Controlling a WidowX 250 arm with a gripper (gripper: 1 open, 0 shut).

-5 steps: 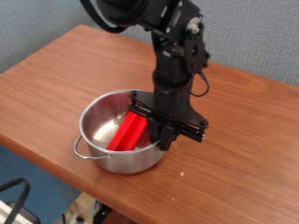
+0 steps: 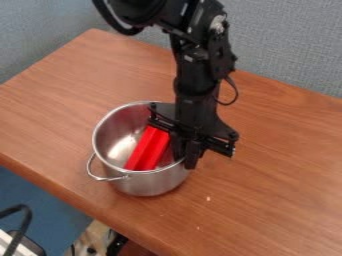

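Note:
A steel pot (image 2: 115,141) with a wire side handle stands near the front left of the wooden table. Red bar-like objects (image 2: 146,152) lie inside it, partly under the black arm. The black gripper (image 2: 190,155) is down at the pot's right side, over or at its rim; its fingers look close together, and whether anything is between them cannot be made out, as the arm hides part of the pot there.
The wooden table (image 2: 281,190) is clear to the right and at the back left. A grey wall stands behind it. Beyond the left edge are a blue surface and black cables.
The arm and gripper have shifted very slightly; the pot and red objects look essentially unmoved.

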